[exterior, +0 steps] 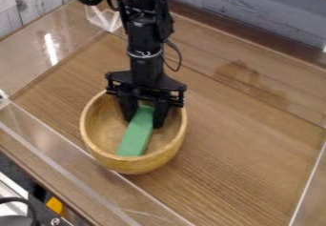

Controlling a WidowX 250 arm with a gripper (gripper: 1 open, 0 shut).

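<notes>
A light wooden bowl (99,133) sits on the wooden table near its left front, with a green oblong object (133,139) lying lengthwise inside it. My black gripper (145,109) reaches down into the back of the bowl over the far end of the green object. It looks shut on that object, with its fingers on either side of it below the dark body of the gripper.
The table (235,144) is clear to the right and behind. A wall runs along the back, with a clear plastic item at the back left. The table's edge with some equipment below is at the lower left.
</notes>
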